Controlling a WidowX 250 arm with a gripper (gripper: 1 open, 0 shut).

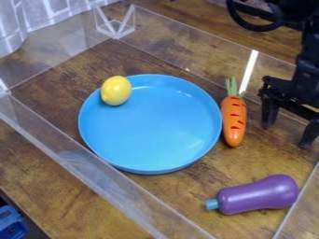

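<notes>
My black gripper [288, 119] is low at the right edge, its two fingers spread apart over the wooden surface, just right of an orange toy carrot [234, 119] with a green top. A blue plate [149, 126] fills the middle. A yellow egg-shaped toy [116, 91] rests on the plate's upper-left rim. A purple toy eggplant [256, 194] lies at the bottom right.
Clear plastic walls [44, 152] border the wooden surface on several sides. Bare wood shows above the plate and to its lower left. A blue object [9, 224] sits outside at the lower left.
</notes>
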